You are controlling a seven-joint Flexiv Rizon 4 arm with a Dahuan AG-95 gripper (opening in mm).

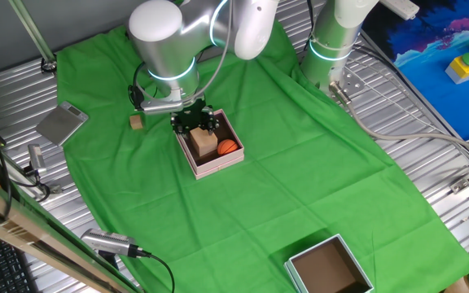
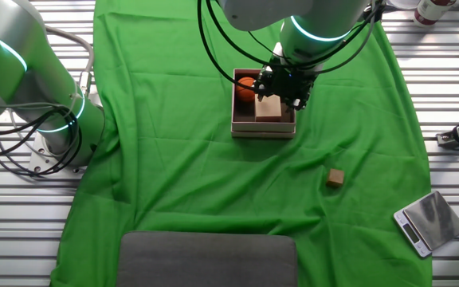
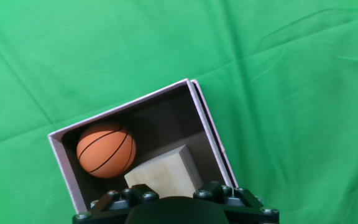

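Note:
A pale wooden block [image 1: 204,142] and a small orange basketball [image 1: 228,146] lie inside a pinkish box [image 1: 219,165] with a dark interior. My black gripper [image 1: 195,128] hangs over the back part of this box, its fingers spread apart and open. In the wrist view the ball [image 3: 107,150] rests in the left corner, while the block [image 3: 164,173] is partly covered by the gripper. Seen from the second exterior view, the block [image 2: 268,108] sits just below and beside the gripper [image 2: 284,89]. Whether the fingers touch it cannot be told.
A small wooden cube [image 1: 136,122] lies on the green cloth, near a flat scale [image 1: 62,124]. An empty box [image 1: 330,268] stands at the front. My arm's base [image 1: 329,65] rises at the back right. Open cloth lies between the two boxes.

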